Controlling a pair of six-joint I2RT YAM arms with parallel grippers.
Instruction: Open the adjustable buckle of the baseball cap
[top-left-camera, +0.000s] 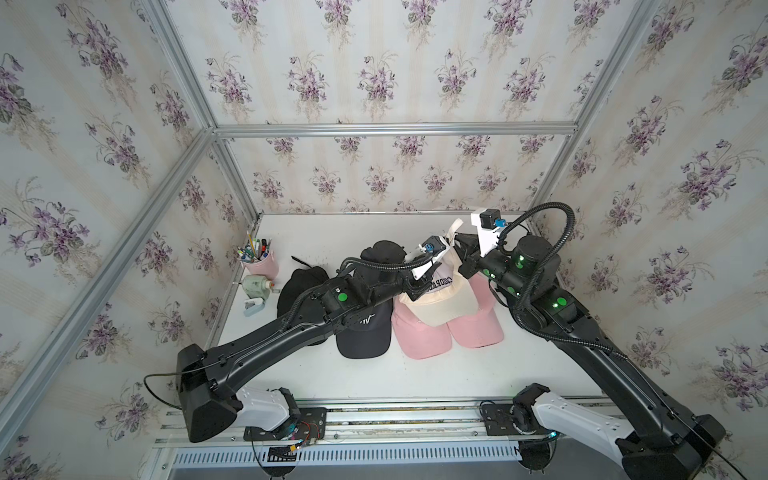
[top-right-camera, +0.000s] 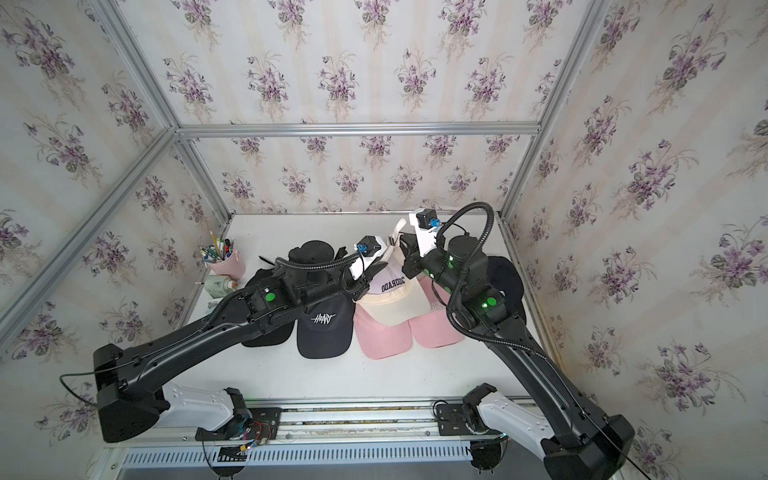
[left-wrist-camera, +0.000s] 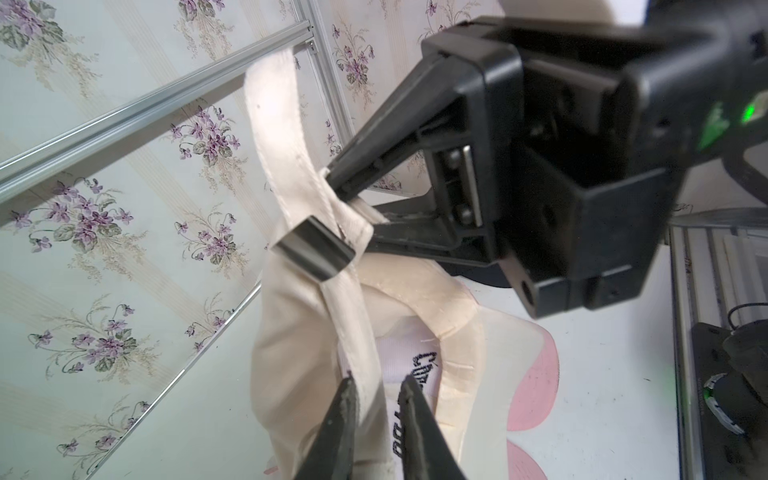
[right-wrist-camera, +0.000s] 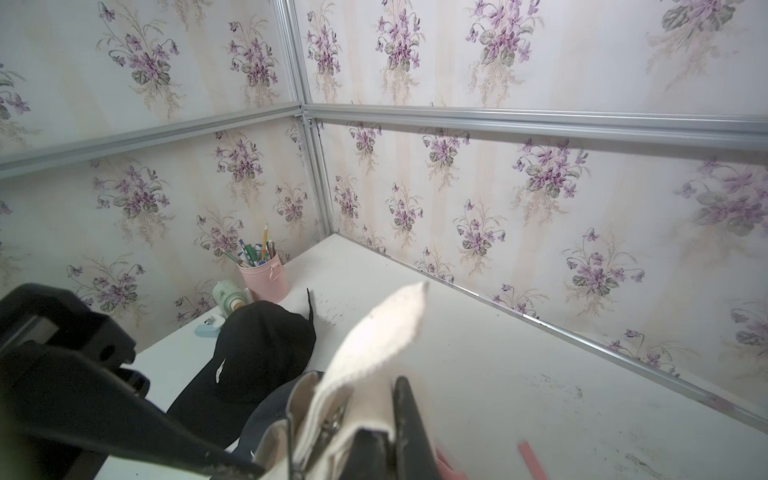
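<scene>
The cream baseball cap (top-left-camera: 445, 302) lies brim toward me over the pink cap. In the left wrist view its strap (left-wrist-camera: 276, 136) stands up, running through a dark metal buckle (left-wrist-camera: 317, 249) with the free end above it. Right beside the buckle, my right gripper is shut on thin cream strap cloth. My left gripper has its fingers apart below the buckle, the lower strap passing between or just in front of them. In the right wrist view the strap end (right-wrist-camera: 380, 336) rises above the fingers (right-wrist-camera: 408, 432); the pinched part is mostly hidden.
Under the cream cap is a pink cap (top-left-camera: 421, 337); left of it lie a dark cap (top-right-camera: 324, 324) and a black cap (right-wrist-camera: 264, 348). A pink pen cup (right-wrist-camera: 265, 280) stands at the back left. The table's front strip is clear.
</scene>
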